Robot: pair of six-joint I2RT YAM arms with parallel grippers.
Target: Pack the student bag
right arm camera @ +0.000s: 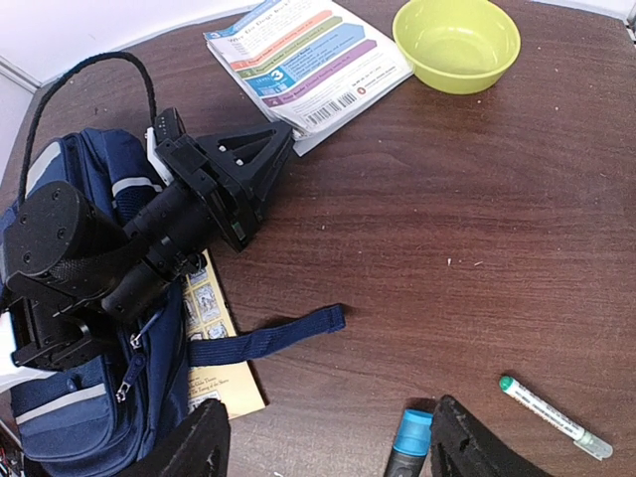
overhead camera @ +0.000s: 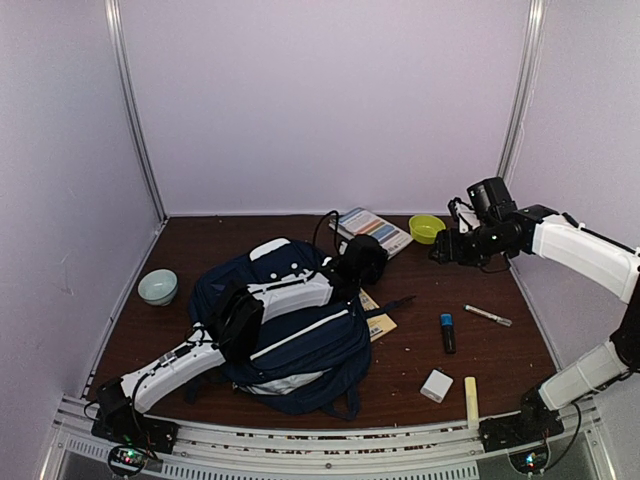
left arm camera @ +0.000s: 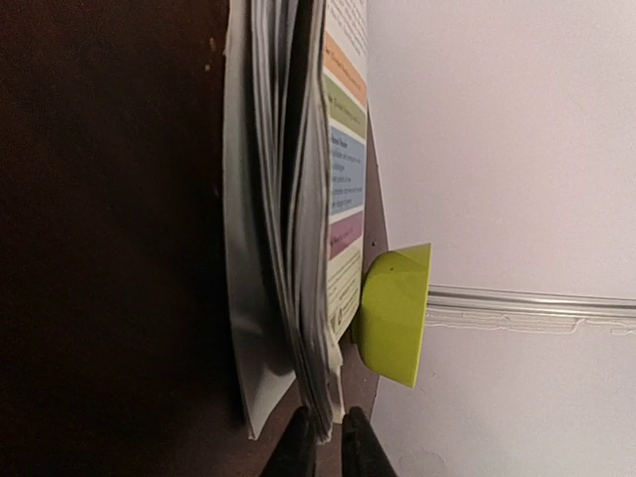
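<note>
The navy backpack (overhead camera: 285, 350) (right arm camera: 75, 412) lies on the table beneath my left arm. A booklet with coloured bands (overhead camera: 370, 227) lies at the back; in the left wrist view its page edges (left arm camera: 298, 248) fill the middle. My left gripper (overhead camera: 368, 262) is at that booklet's near edge, fingers slightly apart; whether paper is between them is unclear. My right gripper (overhead camera: 446, 247) hangs open over the right side, above a blue-capped marker (overhead camera: 447, 333) (right arm camera: 407, 447). A tan book (overhead camera: 380, 322) (right arm camera: 209, 308) lies partly under the backpack.
A yellow bowl (overhead camera: 427, 227) (left arm camera: 393, 313) stands beside the booklet, a pale bowl (overhead camera: 158, 287) at the left. A marker (overhead camera: 488, 315), a white box (overhead camera: 436, 386) and a yellow stick (overhead camera: 471, 400) lie at the right. Bare table lies between them.
</note>
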